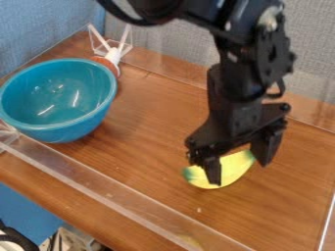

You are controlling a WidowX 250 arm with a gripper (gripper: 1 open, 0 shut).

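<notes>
A yellow banana (232, 171) with green tips lies on the wooden table (144, 186) at the right of centre. My black gripper (237, 157) is lowered over it, its fingers open on either side of the banana, partly hiding it.
A turquoise bowl (53, 123) stands at the left. A white and orange object (108, 57) sits behind it at the back. A clear rail runs along the front edge, with blue beyond at lower left. The table's middle is clear.
</notes>
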